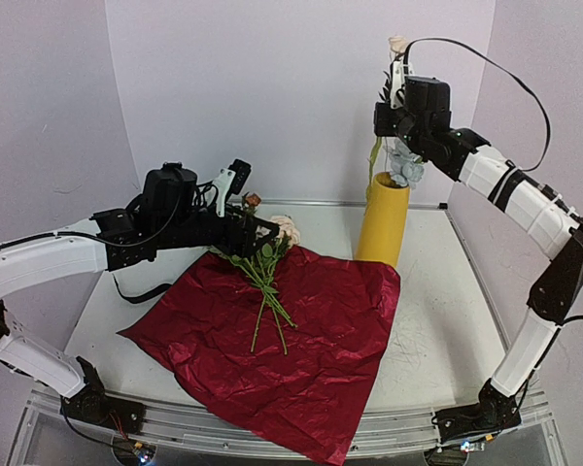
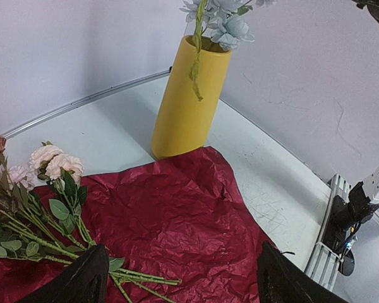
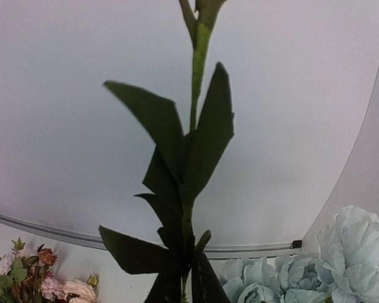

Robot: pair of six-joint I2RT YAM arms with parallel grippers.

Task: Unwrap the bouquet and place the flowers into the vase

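A pale long-stemmed rose [image 1: 398, 45] is held upright at the back right, my right gripper [image 1: 381, 118] shut on its stem. In the right wrist view, leaves and stem [image 3: 188, 221] rise from between the dark fingers. The yellow vase [image 1: 384, 223] holds pale blue flowers [image 1: 405, 165]. From the left wrist view, the held stem's lower end [image 2: 196, 82] overlaps the outside of the vase's wall, below the rim. My left gripper [image 1: 257, 233] stands open over the loose flowers [image 2: 63, 165], its fingers [image 2: 290, 278] wide apart and empty.
A wrinkled dark red cloth [image 1: 301, 388] covers the middle of the white table, with several loose stems [image 1: 264, 291] on it. The vase stands at the cloth's far right corner. Bare table [image 1: 437, 320] lies to the right; walls close in the back and sides.
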